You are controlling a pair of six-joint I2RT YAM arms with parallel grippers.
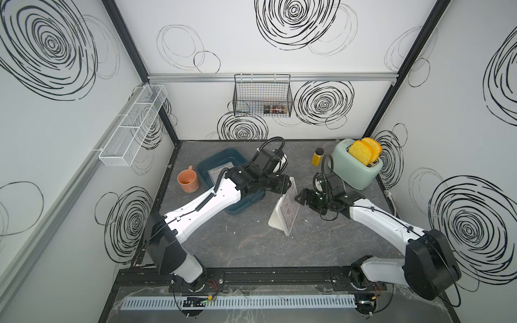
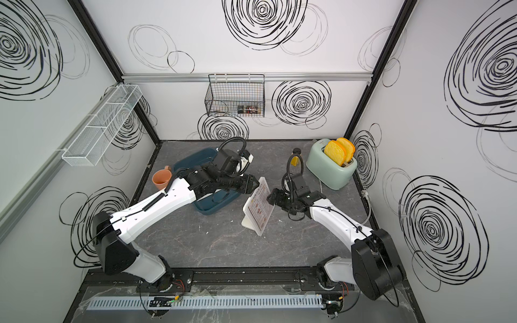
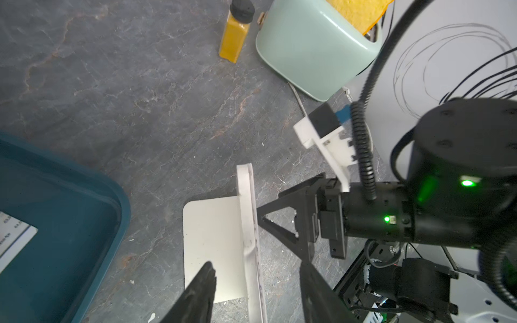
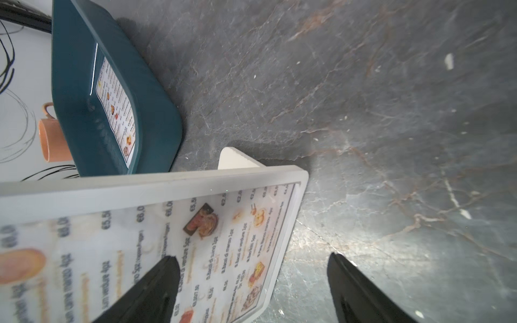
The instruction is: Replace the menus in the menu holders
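Note:
A white menu holder (image 1: 291,209) with a printed menu (image 2: 260,207) in it stands tilted at the middle of the table, its flat base (image 3: 214,242) spreading to the left. My left gripper is part open above the holder's upper edge, which runs between its fingers in the left wrist view; no grip shows. At the printed face, my right gripper is open; one finger (image 4: 161,285) overlaps the menu in view and the other (image 4: 350,288) is over bare table. Contact cannot be told. Another menu sheet (image 4: 115,110) lies inside the blue tray (image 4: 156,107).
Left of the tray is an orange mug (image 1: 188,179). At the back right stand a green toaster (image 1: 355,165) with yellow slices and a yellow bottle (image 1: 317,157). A wire basket (image 1: 262,99) hangs on the back wall. The table's front is clear.

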